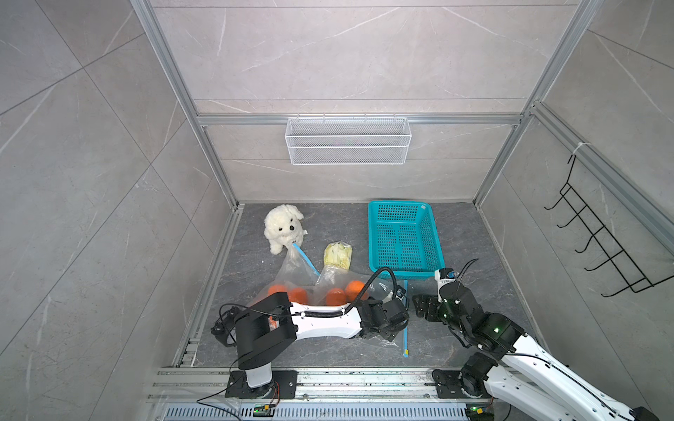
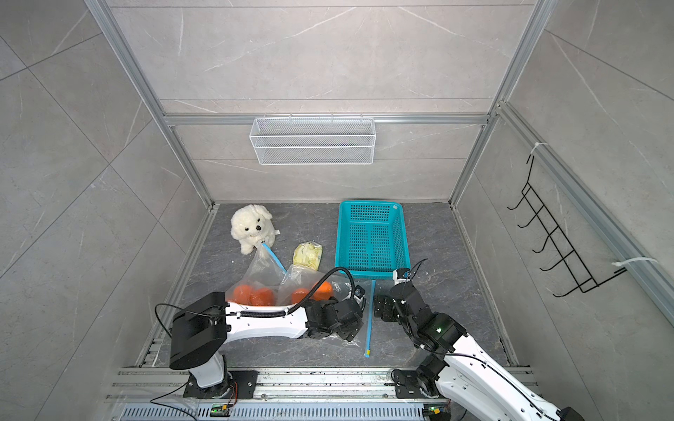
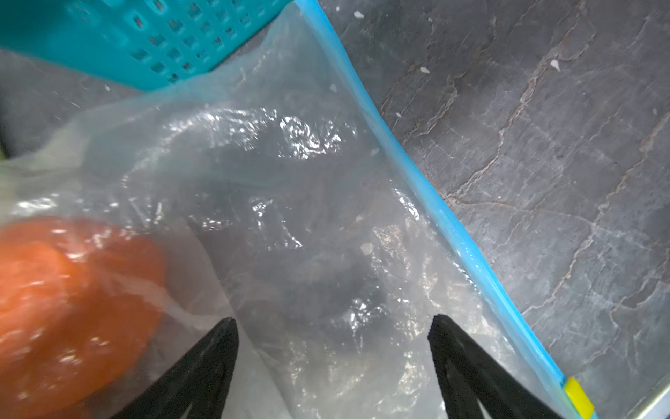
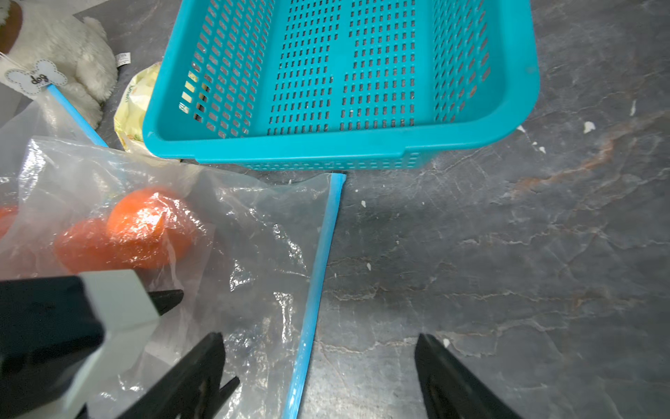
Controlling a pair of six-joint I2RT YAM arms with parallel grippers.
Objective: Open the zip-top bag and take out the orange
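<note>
The clear zip bag (image 4: 251, 230) lies flat with its blue zip strip (image 4: 317, 279) on the right side and a yellow slider (image 3: 579, 398) at the near end. Oranges (image 4: 150, 227) show through the plastic in its left half. My left gripper is over the bag's empty part, fingers apart and nothing held between them, left of the strip. My right gripper hangs open just right of the strip in the top views, its fingertips to either side of it in its wrist view. The left arm covers part of the bag in the top left view.
A second bag with oranges (image 1: 277, 287) and a blue strip (image 1: 306, 259) lies to the left, near a white plush dog (image 1: 283, 228). A yellowish packet (image 1: 337, 254) and a teal basket (image 1: 403, 273) stand behind. Bare table (image 4: 488, 279) extends to the right.
</note>
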